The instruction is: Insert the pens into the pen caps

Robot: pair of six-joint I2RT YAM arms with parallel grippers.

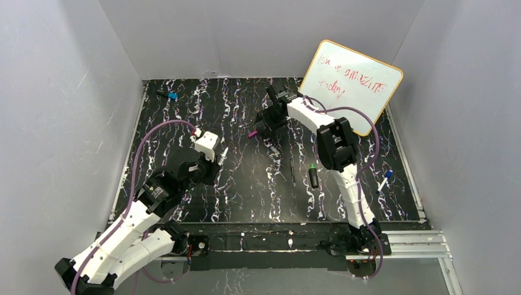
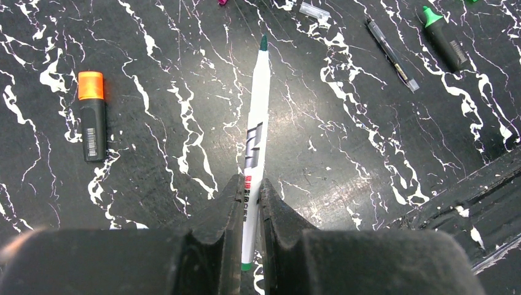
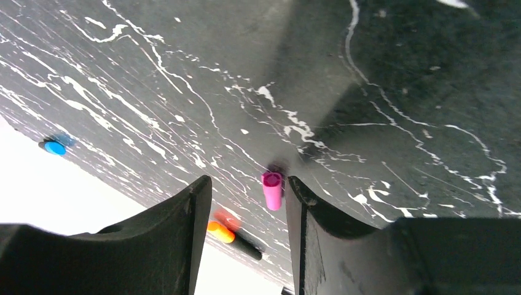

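Note:
My left gripper is shut on a white marker (image 2: 257, 98) whose dark green tip points forward, uncapped, over the table. My right gripper is part open, with a small magenta cap (image 3: 272, 193) between its fingers. In the top view the cap (image 1: 252, 134) is at the tip of the right gripper. A clear cap (image 2: 313, 11) lies nearby, with a black pen (image 2: 391, 55).
An orange highlighter (image 2: 92, 117), a green highlighter (image 1: 313, 177), a blue-capped marker (image 1: 384, 181) and a blue-and-black marker (image 1: 167, 95) lie around the table. A whiteboard (image 1: 350, 92) fills the back right. The front middle is fairly clear.

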